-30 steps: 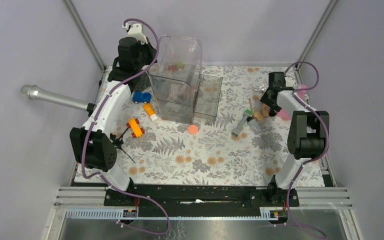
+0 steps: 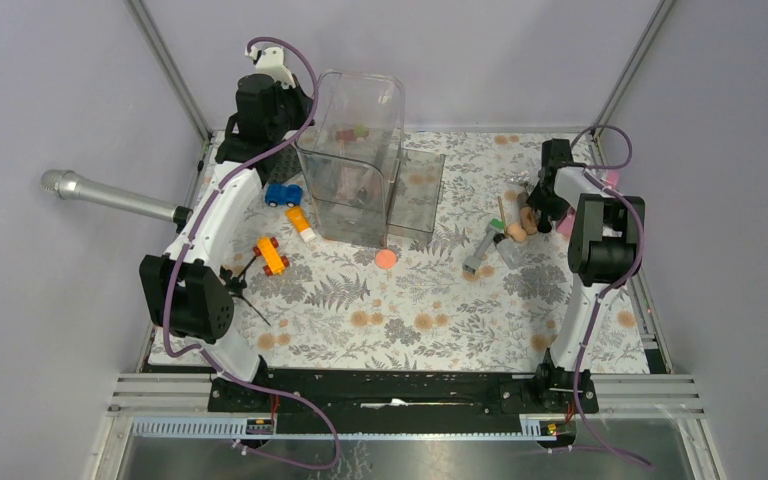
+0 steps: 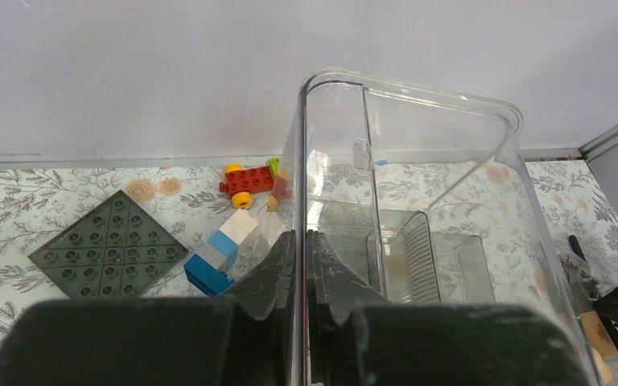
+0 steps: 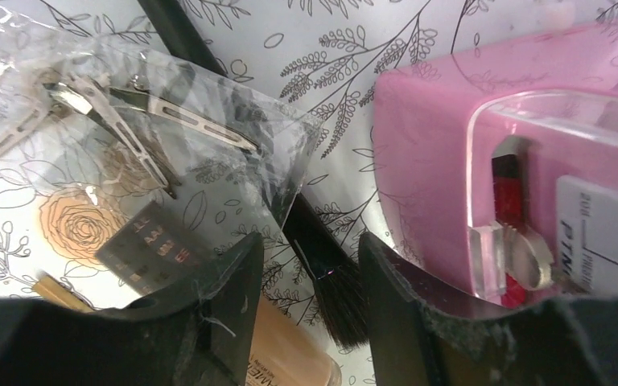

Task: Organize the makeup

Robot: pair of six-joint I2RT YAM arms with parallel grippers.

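My left gripper is shut on the rim of a large clear plastic box [image 2: 350, 200], which stands beside a clear tray [image 2: 420, 180]. My right gripper is part open above a black brush [image 4: 338, 297], which runs under a clear bag of hair clips [image 4: 145, 129]. A pink container [image 4: 426, 161] lies to the brush's right, a tan tube [image 4: 290, 354] to its left. A grey tool [image 2: 480, 250] and more small items lie nearby.
Toy vehicles [image 2: 270, 258] and a dark brick plate [image 3: 109, 249] are at the left. An orange disc [image 2: 386, 259] lies at the centre. The front middle of the table is clear.
My right arm has shifted a little, its forearm now further left than a second ago. The left arm and box have not moved.
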